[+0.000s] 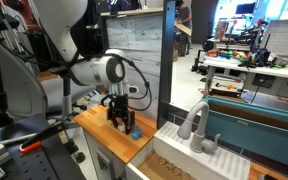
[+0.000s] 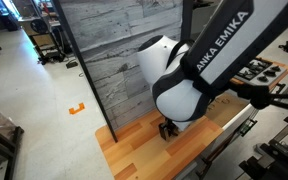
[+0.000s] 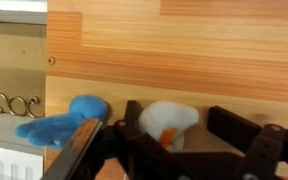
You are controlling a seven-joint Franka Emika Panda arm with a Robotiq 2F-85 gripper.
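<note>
A small white plush toy with an orange patch (image 3: 166, 120) lies on the wooden counter, between the dark fingers of my gripper in the wrist view. The fingers stand part open around it, with a narrow gap showing on the right side. To the left lies a blue plush toy (image 3: 69, 124), outside the fingers and near the counter's edge. Exterior view 1 has the same blue toy (image 1: 135, 132) just right of the gripper (image 1: 119, 122), which is low over the wood. In exterior view 2 the gripper (image 2: 168, 131) hides the white toy.
The wooden counter (image 1: 102, 131) is clear in front of the gripper. Right of it is a grey sink area with a tap (image 1: 192, 120) and an open drawer (image 1: 174, 168). A grey plank wall (image 2: 124, 85) rises behind the counter.
</note>
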